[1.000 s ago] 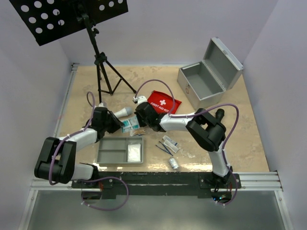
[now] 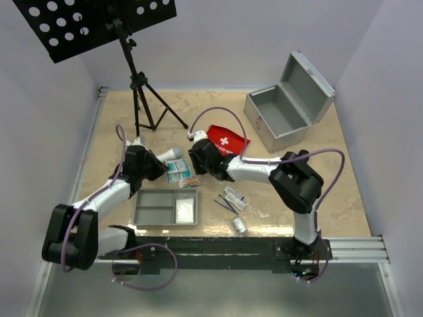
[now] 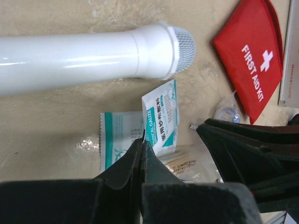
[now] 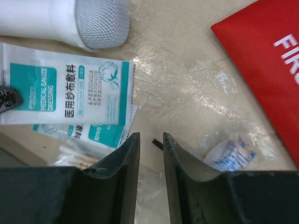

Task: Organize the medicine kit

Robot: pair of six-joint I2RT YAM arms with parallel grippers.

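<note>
A white-and-teal gauze packet [image 3: 159, 113] is pinched at one end by my left gripper, which is shut on it and holds it raised and tilted. Beneath it a second gauze packet [image 3: 120, 133] lies flat on the table. In the right wrist view the upper packet [image 4: 70, 88] partly covers the lower packet [image 4: 100, 134]. My right gripper stands slightly open to the right of the packets, with nothing between its fingers. The gray divided tray [image 2: 153, 207] sits in front, a white packet [image 2: 185, 211] in its right compartment.
A white microphone [image 3: 117, 53] lies just behind the packets. The red first aid kit [image 2: 226, 140] is behind the right gripper. A bag of cotton swabs [image 2: 190, 181] touches the packet area. Tweezers [image 2: 227, 205] lie right of the tray. An open metal box [image 2: 281, 115] stands back right.
The right gripper has moved away to the right.
</note>
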